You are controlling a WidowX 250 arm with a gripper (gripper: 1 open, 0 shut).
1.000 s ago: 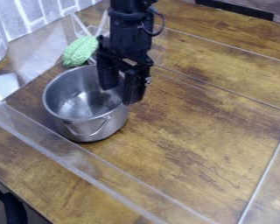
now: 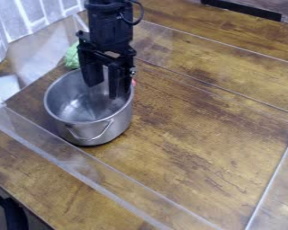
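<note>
My black gripper (image 2: 105, 76) points down over a steel pot (image 2: 93, 126) with a wire handle, its fingers reaching to or just inside the pot's upper part. Whether the fingers are open or shut, or hold anything, is unclear in the dark shapes. A pale green object (image 2: 71, 56) lies behind the pot at the upper left, partly hidden by the arm. A small red item shows just behind the pot's right rim, mostly hidden.
The wooden table (image 2: 212, 117) is clear to the right and in front. Clear panels run along the left and lower edges. A white object (image 2: 4, 87) lies at the far left.
The arm and gripper have moved left over the pot, covering more of the green object. The pot stands where it was.
</note>
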